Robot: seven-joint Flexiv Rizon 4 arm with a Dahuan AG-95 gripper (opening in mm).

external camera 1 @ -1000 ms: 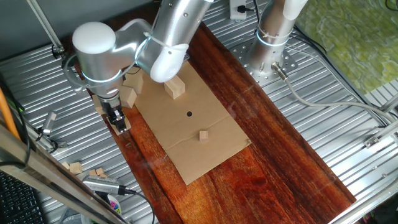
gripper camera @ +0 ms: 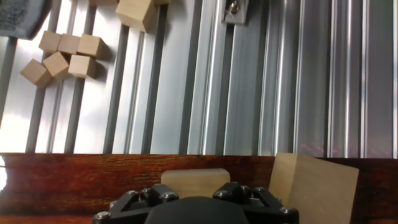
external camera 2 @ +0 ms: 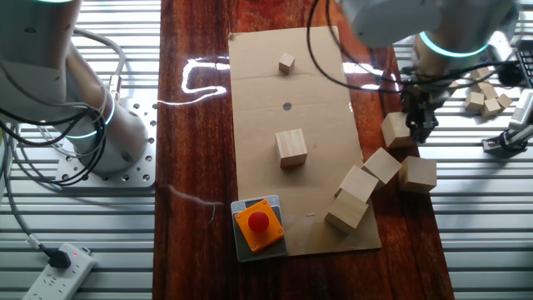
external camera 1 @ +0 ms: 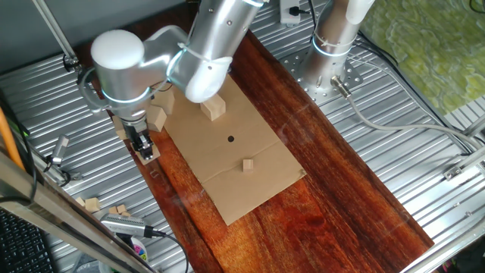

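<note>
My gripper points down at the wooden table's edge, close over a pale wooden block. In the wrist view this block is held between the dark fingers, its near part hidden by the gripper. The fingers stand closed on it. Exterior view 2 has the gripper blurred and dark beside the block. Another larger block stands right of the fingers in the wrist view. On the cardboard sheet are a big block and a small cube.
Several big blocks cluster near the gripper's side of the sheet. A red button on an orange box sits at one sheet corner. Small cubes lie on the metal slats beyond the table. The table's far end is bare.
The arm's wrist and gripper have shifted very slightly over the edge block. The blocks on the sheet have not moved.
</note>
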